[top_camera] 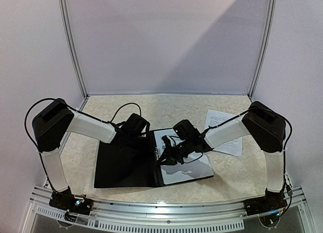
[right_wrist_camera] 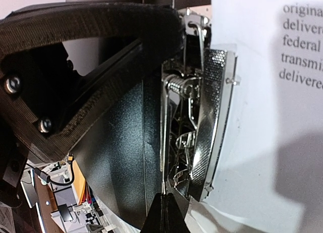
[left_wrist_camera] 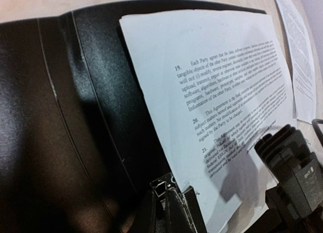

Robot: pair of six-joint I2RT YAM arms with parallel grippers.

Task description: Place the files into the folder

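The black folder (top_camera: 126,167) lies open on the table, with a metal clip (right_wrist_camera: 197,117) along its spine. Printed papers (left_wrist_camera: 222,81) rest on the folder's right half, their inner edge against the clip. My left gripper is shut at the clip's far end; whether anything thin is between its fingers cannot be made out. In the right wrist view its black body (right_wrist_camera: 101,28) lies to the left of the clip. At the near end, my right gripper is shut, tips by the lower end of the clip's wire lever; nothing clearly shows between them.
Another printed sheet (top_camera: 229,139) lies on the table to the right of the folder, partly under the right arm. Behind the folder, and in front of it up to the metal rail (top_camera: 166,207), the table (top_camera: 166,109) is bare.
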